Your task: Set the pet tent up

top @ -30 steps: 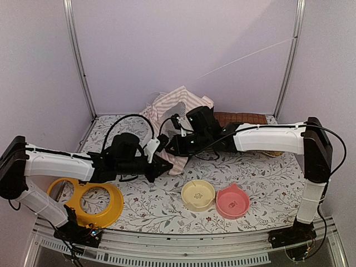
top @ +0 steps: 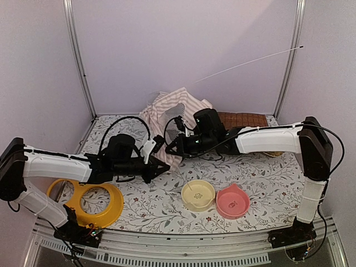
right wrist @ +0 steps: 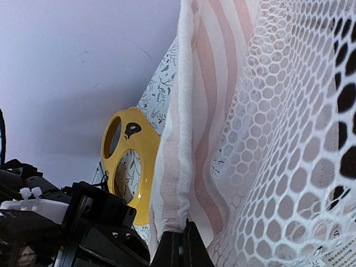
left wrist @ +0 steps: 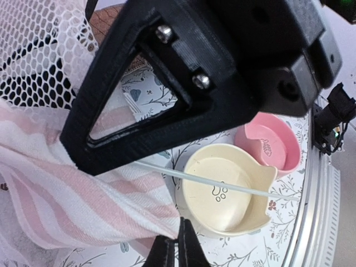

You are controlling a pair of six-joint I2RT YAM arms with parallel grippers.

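Note:
The pink-striped tent fabric (top: 189, 105), with white mesh (right wrist: 295, 139), is bunched upright at the back centre, a long thin pole (top: 245, 65) rising from it to the upper right. My left gripper is shut on the lower edge of the striped fabric, a thin pale rod crossing behind it. Higher and to the right, my right gripper is shut on a rolled hem of the same fabric, beside the mesh. The tent's lower part is largely hidden behind both arms in the top view.
A yellow frame with holes (top: 104, 214) lies front left. A cream bowl (top: 197, 194) and a pink bowl (top: 232, 201) sit front centre-right. A brown woven mat (top: 245, 118) lies at the back right. Bare table shows at the right front.
My left gripper has shifted slightly left with the fabric. The long pole's far end has moved a little rightward and down.

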